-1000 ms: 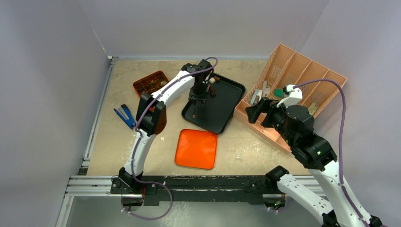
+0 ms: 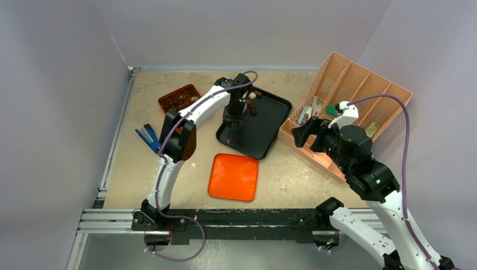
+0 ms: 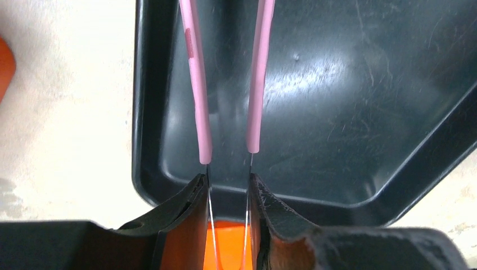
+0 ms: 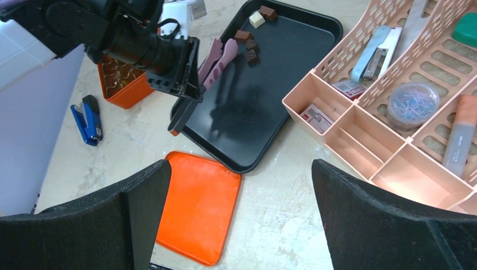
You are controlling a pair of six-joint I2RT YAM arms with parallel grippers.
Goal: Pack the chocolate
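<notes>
Several chocolate pieces, brown with one white piece, lie at the far side of the black tray. An orange box with a gridded insert and brown contents stands at the back left, partly hidden by my left arm. My left gripper is over the black tray, holding pink-tipped tongs whose two arms stand apart with nothing between their tips. My right gripper stands open and empty beside the pink organizer, above it in the top view.
An empty orange tray lies in front. A pink organizer with stationery fills the right side. A blue stapler lies at the left. The front right of the table is clear.
My left arm has shifted very slightly over the black tray. The right arm and the objects on the table look unmoved.
</notes>
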